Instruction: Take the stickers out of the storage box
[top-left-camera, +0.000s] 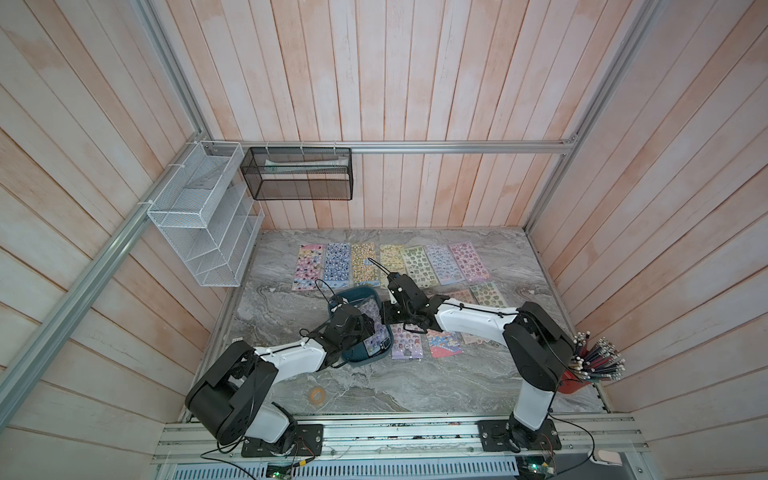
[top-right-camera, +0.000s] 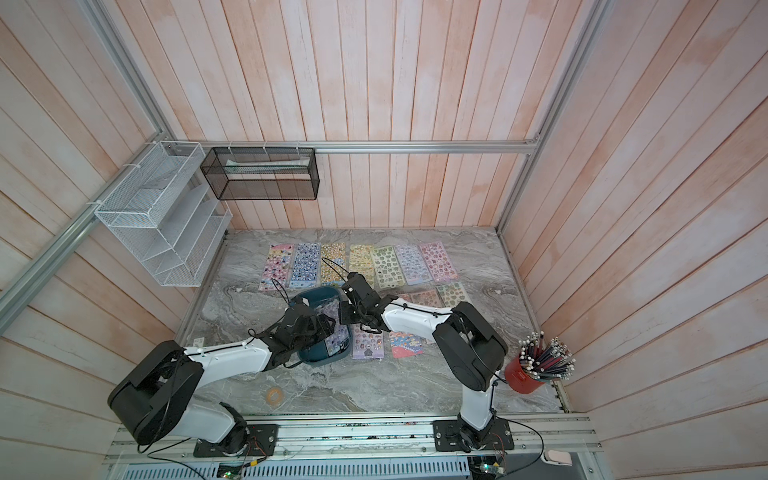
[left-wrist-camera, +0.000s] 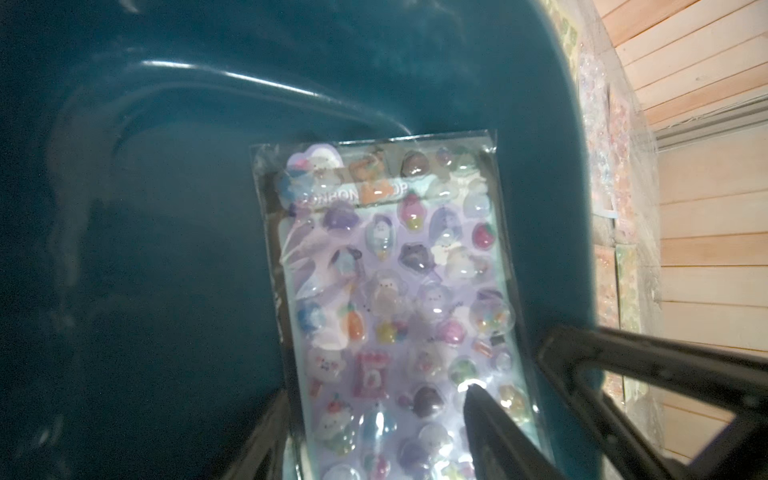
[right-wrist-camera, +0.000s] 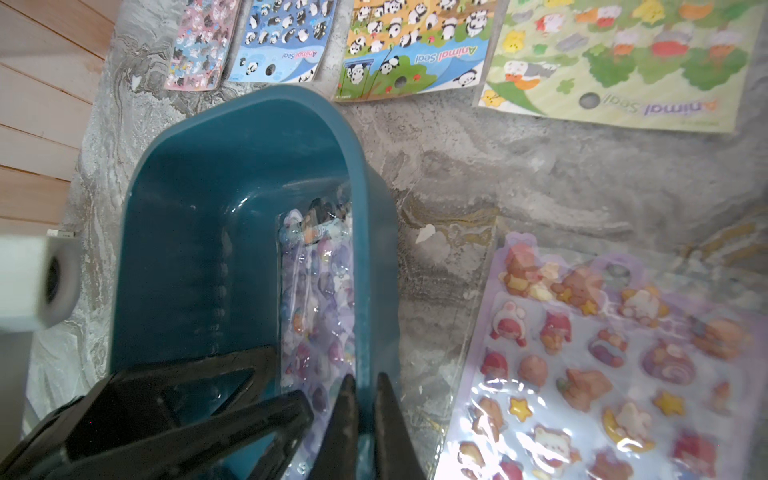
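The teal storage box (top-left-camera: 369, 360) stands on the table with a purple sticker sheet (left-wrist-camera: 400, 280) in a clear sleeve lying inside it, along the box's right side. Over that sheet, in the left wrist view, my left gripper has its fingers apart; no grasp shows, and I cannot tell whether its tips touch the sleeve. My right gripper is shut on the box's right wall (right-wrist-camera: 361, 280), a finger on each side of it. In the right wrist view, the sheet's lower part is partly hidden behind my left gripper's dark fingers (right-wrist-camera: 232, 420).
Several sticker sheets lie in a back row, including a panda sheet (right-wrist-camera: 416, 48) and a green sheet (right-wrist-camera: 624, 64). A lilac sheet (top-left-camera: 406, 342) lies just right of the box. A red pot of pens (top-right-camera: 524, 380) stands far right. Front table room is mostly clear.
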